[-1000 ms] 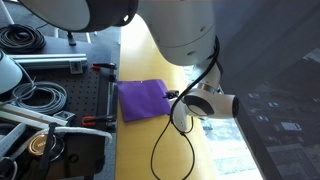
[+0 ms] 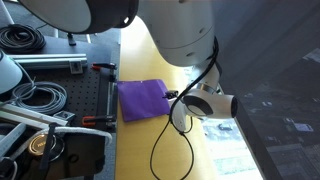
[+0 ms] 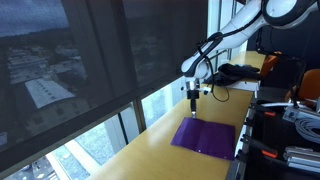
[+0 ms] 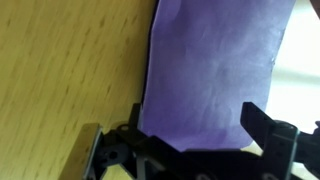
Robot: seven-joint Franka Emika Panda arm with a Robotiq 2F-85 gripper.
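A purple cloth (image 3: 205, 138) lies spread on the yellow wooden table, roughly square, with a crease running across it in exterior view 2. Exterior view 1 also shows the cloth (image 2: 141, 99), partly behind the arm. My gripper is open above one edge of the cloth (image 4: 205, 75). The purple cloth shows between its fingers, one over the bare wood side and the other near the cloth's far border. In exterior view 2 the gripper (image 3: 194, 104) points down right at the cloth's back edge.
Bare table (image 3: 135, 155) stretches to the left of the cloth. A window with a dark blind (image 3: 90, 60) borders the table. Beside the cloth stands a black cart (image 2: 85, 100) with cables and tools. A black cable (image 2: 158, 145) loops from the arm.
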